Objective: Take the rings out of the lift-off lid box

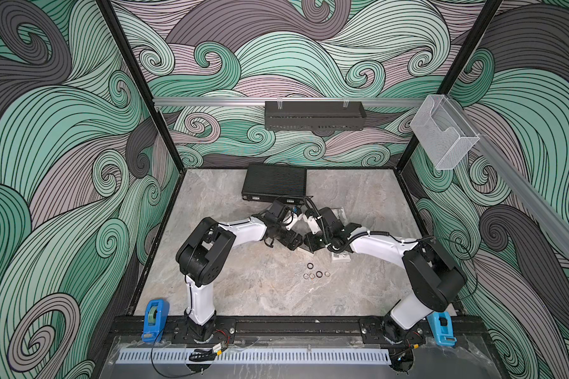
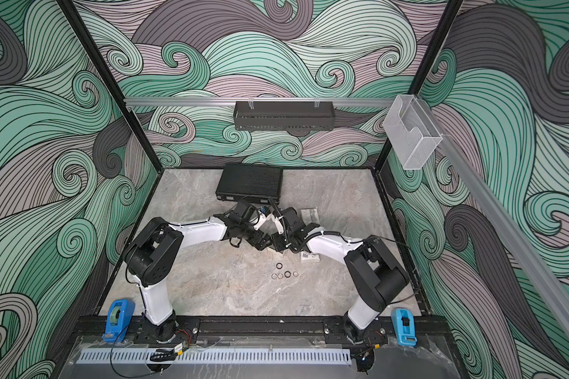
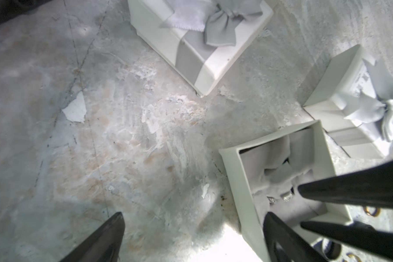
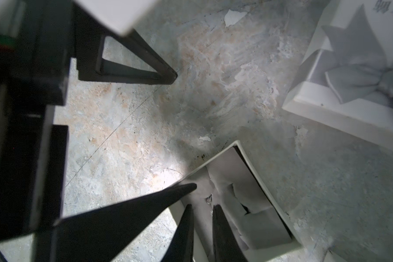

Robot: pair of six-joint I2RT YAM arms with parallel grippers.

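Note:
The box base (image 3: pixel 235 187) sits without its lid on the table, a grey cushion (image 4: pixel 249 214) inside. A ring (image 4: pixel 208 199) glints in the cushion's slit. Over the box, my right gripper has its fingers parted, with a gap between the tips near that ring; whether they touch it I cannot tell. My left gripper stands wide open, one finger at the box's side wall and nothing visible between its fingers. Several rings lie on the table in front of the box, among them a dark ring (image 1: pixel 309 266) and a silver ring (image 1: pixel 327 274).
A large white box with a grey bow (image 3: pixel 200 39) stands behind. Close beside the open base lies a smaller white piece with a bow (image 3: pixel 358 104). Farther back is a black case (image 1: pixel 274 182). The front of the table is mostly free. Both grippers are very close together.

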